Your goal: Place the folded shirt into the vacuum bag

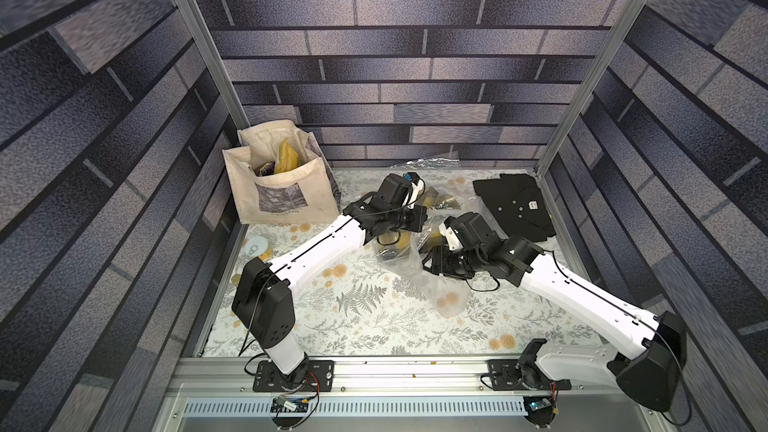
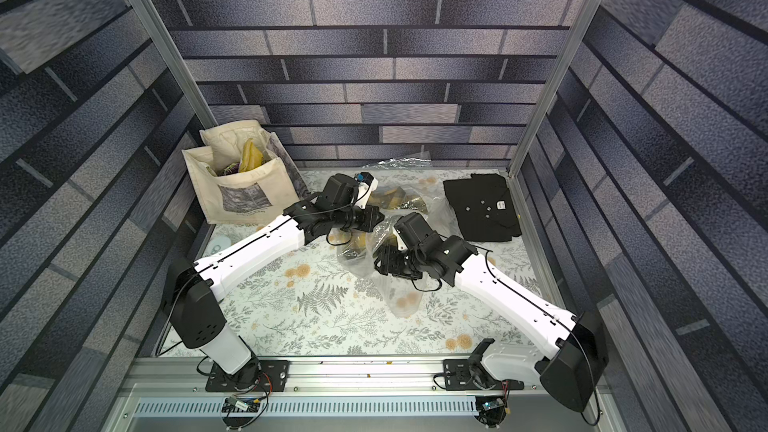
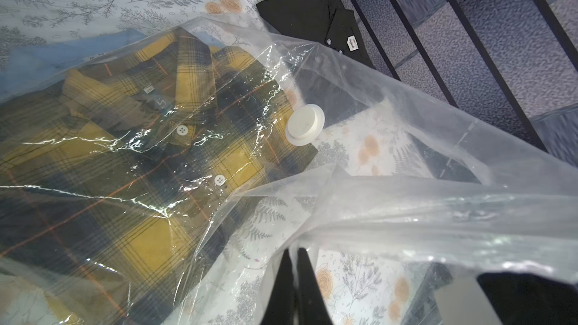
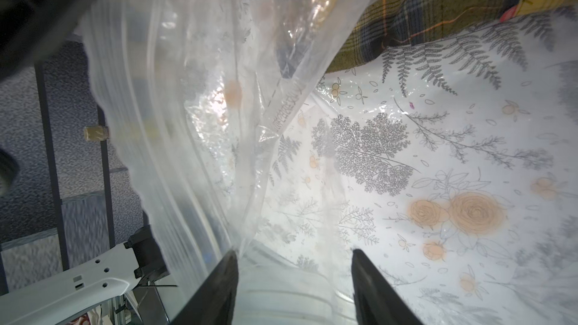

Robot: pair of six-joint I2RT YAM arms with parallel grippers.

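The clear plastic vacuum bag [image 1: 448,296] lies crumpled mid-table, with a yellow and dark plaid shirt [image 3: 150,204] folded flat under its film. A round white valve [image 3: 305,125] sits on the film beside the shirt. My left gripper is shut on a gathered fold of the bag's film, held up near the shirt's edge. Facing it from the right, my right gripper has its fingers apart, and loose film hangs just beyond and between them. A black folded shirt [image 1: 513,206] lies outside the bag at the back right.
A cream tote bag [image 1: 280,184] with yellow items inside stands at the back left. Near the left edge is a small pale round disc [image 1: 257,247]. The front of the patterned table [image 1: 360,328] is clear.
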